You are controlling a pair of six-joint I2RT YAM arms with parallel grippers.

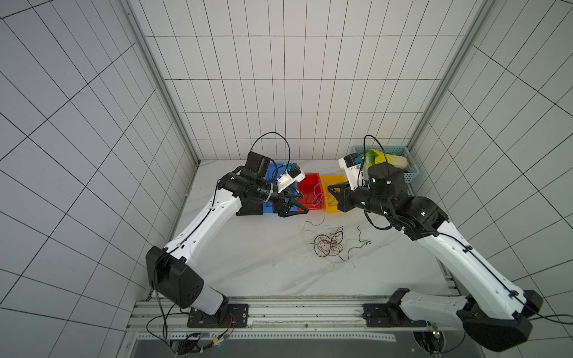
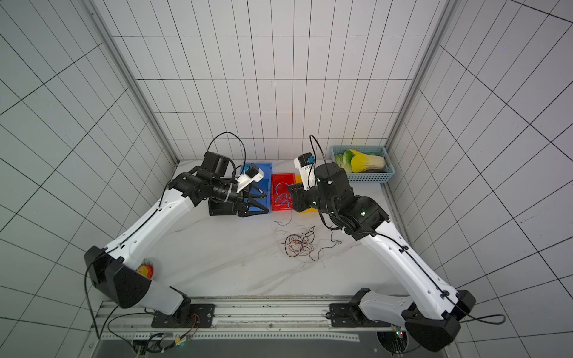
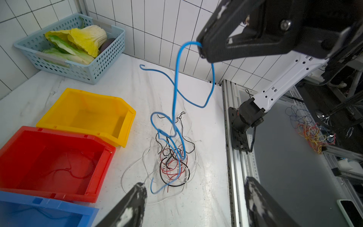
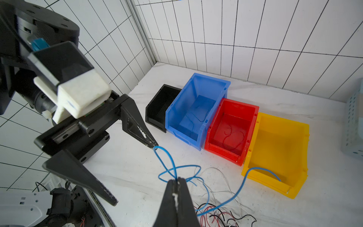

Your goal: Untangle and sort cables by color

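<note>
A looped blue cable (image 4: pixel 244 182) hangs high above the tangle of black, red and white cables (image 3: pixel 174 168) on the table. My right gripper is shut, the cable running to its tip; in the left wrist view the cable drapes from the underside of its fingers (image 3: pixel 249 45). My left gripper stands open at the left of the right one, with nothing clearly between its fingers; in the right wrist view a loop of blue cable lies at its upper fingertip.
Black (image 4: pixel 155 115), blue (image 4: pixel 181 113), red (image 4: pixel 211 145) and yellow (image 4: pixel 287 151) bins stand in a row at the back. A basket of vegetables (image 2: pixel 362 176) is at the back right. The front table is clear around the tangle.
</note>
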